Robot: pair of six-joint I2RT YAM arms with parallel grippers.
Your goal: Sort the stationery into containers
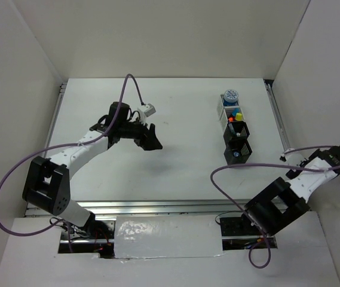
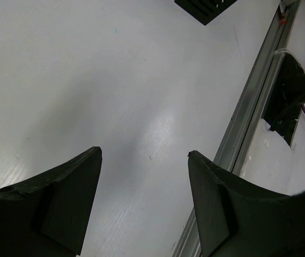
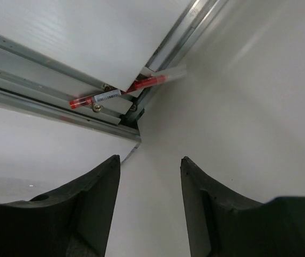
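At the table's right front corner, a red pen (image 3: 148, 82) with a clear end and a barcode label lies across the metal rails, seen in the right wrist view. My right gripper is open below it in that view, nothing between its fingers. The top view has the right arm out past the table's right edge. A row of containers (image 1: 238, 156) stands at the right of the table, holding a blue roll (image 1: 231, 97), a yellow piece (image 1: 239, 116) and other small items. My left gripper is open and empty above bare table.
Metal rails (image 1: 158, 206) run along the table's front edge, and a wall (image 1: 322, 95) stands close on the right. The white tabletop (image 1: 181, 107) is clear on its left and in the middle. Purple cables loop over both arms.
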